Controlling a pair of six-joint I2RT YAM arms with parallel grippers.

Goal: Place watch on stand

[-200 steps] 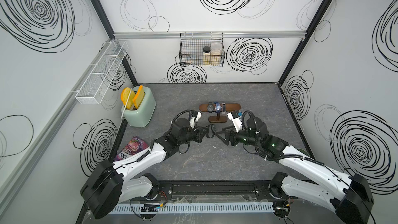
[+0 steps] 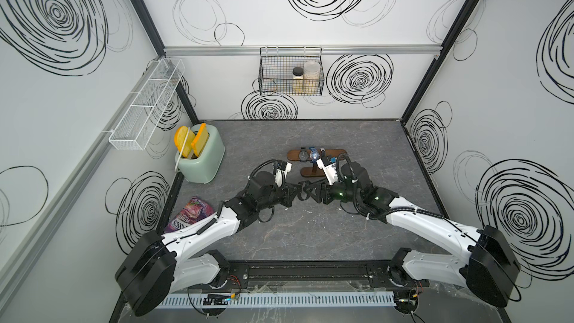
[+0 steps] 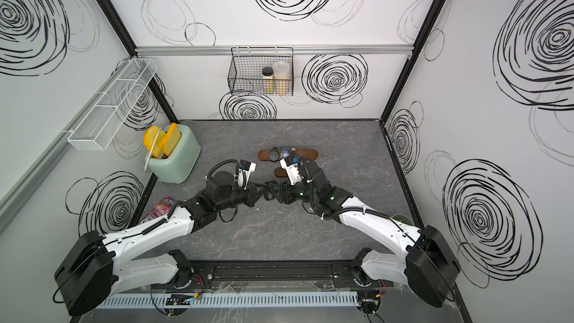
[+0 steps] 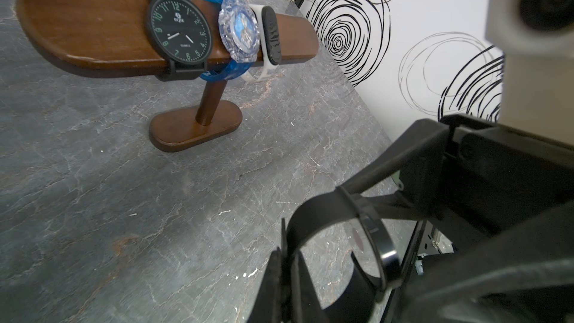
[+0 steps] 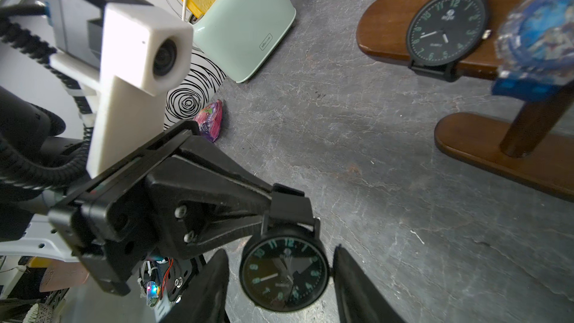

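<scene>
A black watch (image 5: pixel 284 269) is held in my left gripper above the middle of the table. My left gripper is shut on its strap, which loops beside the fingertips. My right gripper surrounds the watch face in its own wrist view, fingers part apart on either side; whether they touch it is unclear. The wooden stand (image 4: pixel 89 30) stands behind, carrying a black watch (image 4: pixel 179 30), a blue clear watch (image 4: pixel 239 30) and a white-strapped band (image 4: pixel 271 36).
A mint toaster (image 2: pixel 203 164) with orange bread stands at back left, a pink bag (image 2: pixel 191 214) in front of it. A wire basket (image 2: pixel 291 77) hangs on the back wall. The right side of the table holds a green round thing, partly hidden behind my right arm.
My right arm has moved left, bringing its gripper up to the watch at my left gripper. The left arm looks still.
</scene>
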